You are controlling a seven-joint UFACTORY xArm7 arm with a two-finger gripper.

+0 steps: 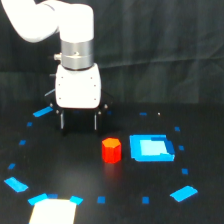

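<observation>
A red block (111, 150), six-sided in outline, sits on the black table near the middle of the view. My white gripper (79, 123) hangs up and to the left of it. Its dark fingers (62, 119) are spread wide apart, so it is open, and nothing shows between them. To the right of the block lies a blue-bordered square (138, 156) with a pale patch (154, 147) inside it. Gripper and block are apart.
Blue tape pieces (183, 193) and small blue marks are scattered over the table. A bright pale square (52, 212) is at the bottom left edge. Dark table lies clear between the gripper and the red block. Black curtain hangs behind.
</observation>
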